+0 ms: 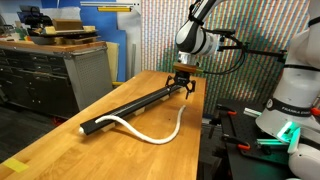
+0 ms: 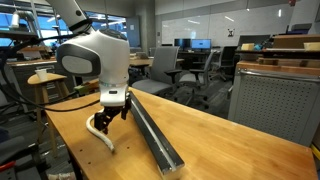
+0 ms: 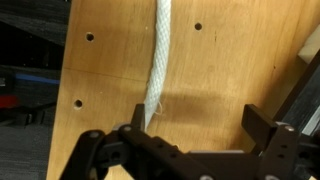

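Note:
A white rope [image 1: 152, 139] lies in a loose curve on the wooden table, one end bending up toward the arm and the other by the near end of a long black channel [image 1: 132, 108]. My gripper [image 1: 184, 90] hangs open above the table, just past the rope's far end. In the wrist view, the rope [image 3: 161, 50] runs down toward the left finger of the gripper, where its end is partly hidden. No object shows held between the fingers. Exterior view 2 has the rope [image 2: 97, 131] below and beside the gripper.
The black channel [image 2: 155, 135] runs along the table beside the rope, close on the right in the wrist view. Bare wooden tabletop [image 2: 235, 135] spreads beyond it. A grey metal cabinet [image 1: 95, 75] stands behind the table.

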